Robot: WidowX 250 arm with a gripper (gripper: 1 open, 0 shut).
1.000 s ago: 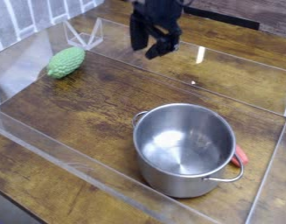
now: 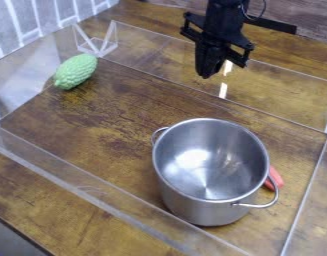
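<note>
The black gripper [image 2: 206, 62] hangs at the top middle of the camera view, over the back of the clear-walled tray, its fingers pointing down and nothing visible between them; it looks shut. A steel pot [image 2: 210, 170] with two handles stands at the lower right, empty inside. A green bumpy object [image 2: 75, 72], like a toy vegetable, lies at the left. A red object [image 2: 275, 178] is partly hidden behind the pot's right side.
Transparent walls [image 2: 75, 171] surround the work area on a wooden table [image 2: 46, 210]. The middle and back right of the wooden floor are clear.
The gripper has shifted to the right in the last second. The pot, green object and red object look unmoved.
</note>
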